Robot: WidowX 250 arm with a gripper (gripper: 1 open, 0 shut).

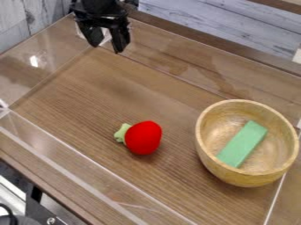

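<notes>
The black gripper [102,39] hangs at the top left of the camera view over the bare wooden table, its fingers pointing down and apart, open, with nothing visible between them. A red round object with a green top [143,138], like a strawberry or tomato, lies at the lower middle, well away from the gripper. On the right a pale wooden bowl [259,171] holds a green rectangular block [242,144].
The wooden table [70,114] is clear across its middle, left and back right. Its edge runs along the lower left, with dark items beyond it at the bottom corner.
</notes>
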